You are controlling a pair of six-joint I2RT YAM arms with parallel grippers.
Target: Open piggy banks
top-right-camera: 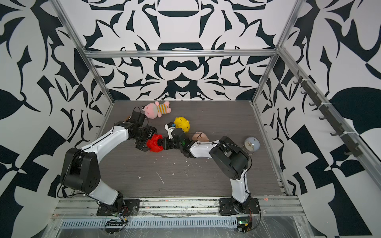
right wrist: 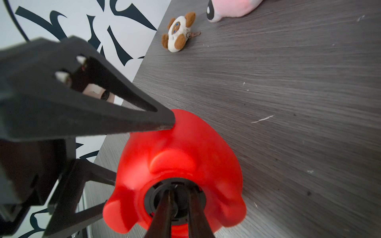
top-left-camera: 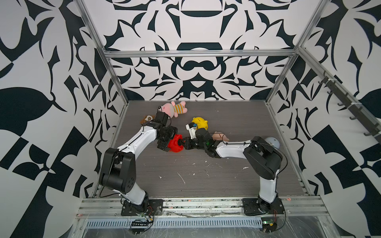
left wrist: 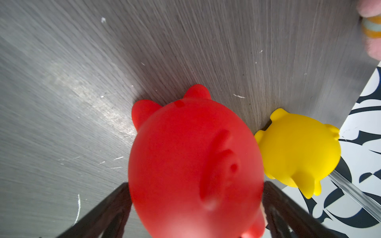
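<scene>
A red piggy bank (top-left-camera: 174, 144) is tipped with its underside toward my right gripper. My left gripper is open around its body, fingers on either side. The bank's black round plug (right wrist: 156, 196) shows in the right wrist view, and my right gripper is shut, its fingertips at that plug; whether they grip any of it is unclear. A yellow piggy bank (left wrist: 301, 146) lies behind the red one.
A pink striped plush (top-right-camera: 154, 109) and a brown-white plush (right wrist: 177, 33) lie at the back left. A pinkish object (top-right-camera: 200, 136) and a pale ball (top-right-camera: 251, 144) lie to the right. The front of the table is clear.
</scene>
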